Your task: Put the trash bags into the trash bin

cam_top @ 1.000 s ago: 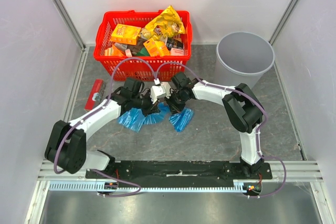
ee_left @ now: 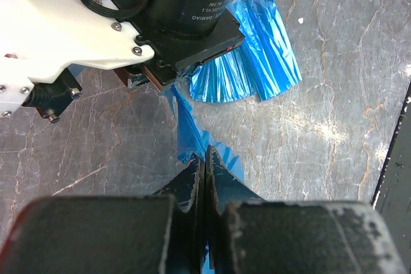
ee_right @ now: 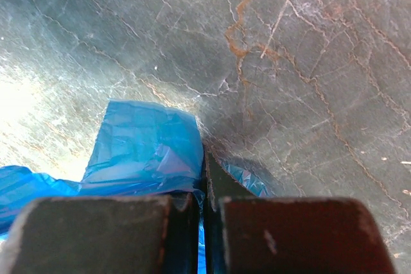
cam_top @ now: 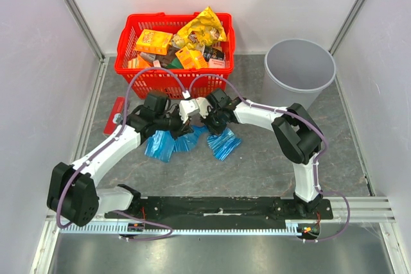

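Observation:
Crumpled blue trash bag film lies on the grey floor below both grippers, with a left portion [cam_top: 159,146] and a right portion [cam_top: 223,145] in the top view. My left gripper is shut on blue film. In the left wrist view a twisted strand [ee_left: 188,128] of it stretches to my right gripper. A pleated blue piece [ee_left: 268,49] hangs out past the right gripper. From the right wrist view, the right gripper is shut with blue film [ee_right: 144,142] caught at its tips. Whether this is one bag or more, I cannot tell. The grey trash bin [cam_top: 299,88] stands at right.
Behind the grippers stands a red basket [cam_top: 167,81] full of packaged goods. A red object [cam_top: 114,117] lies on the floor beside the left arm. Clear floor extends in front of the bin and around the right arm.
My left gripper has shifted slightly left, away from the right one, its elbow swinging outward. The right portion of blue film has spread a little to the right. The right arm is nearly still.

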